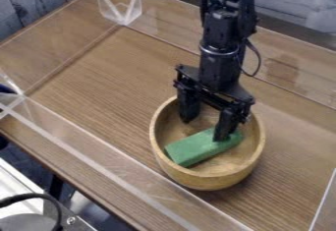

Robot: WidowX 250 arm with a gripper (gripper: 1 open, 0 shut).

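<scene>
A round wooden bowl [210, 176] stands on the wooden table, holding a green block [194, 148] that lies in its front part. My black gripper [206, 122] reaches down into the bowl from above, its fingers open on either side, one at the back left and one by the block's right end. The block's far end is partly hidden by the right finger.
The bare wooden table [98, 87] has free room left of and behind the bowl. Clear plastic panels run along its left part. A dark cable shows at the bottom left edge.
</scene>
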